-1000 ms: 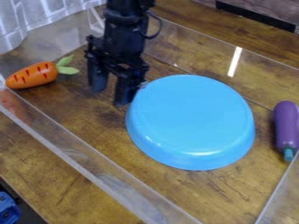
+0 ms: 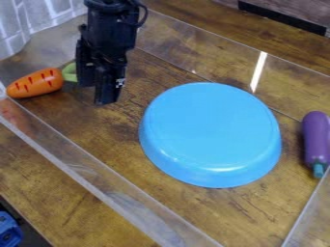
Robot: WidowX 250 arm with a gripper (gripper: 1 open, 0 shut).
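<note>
My black gripper (image 2: 103, 85) hangs low over the wooden table at the upper left, just right of an orange carrot (image 2: 37, 83) and partly in front of its green top. The dark fingers blur together, so I cannot tell whether they are open or shut or hold anything. A large blue round object (image 2: 210, 133), like an overturned bowl or lid, lies at the centre right. A purple eggplant (image 2: 317, 139) lies at the right edge.
Clear tray walls run along the left and lower sides of the table area (image 2: 103, 164). Bare wood lies below the gripper and behind the blue object. A small blue item sits outside at the lower left corner.
My gripper has moved left, away from the blue object and toward the carrot. The carrot, blue object and eggplant look unmoved.
</note>
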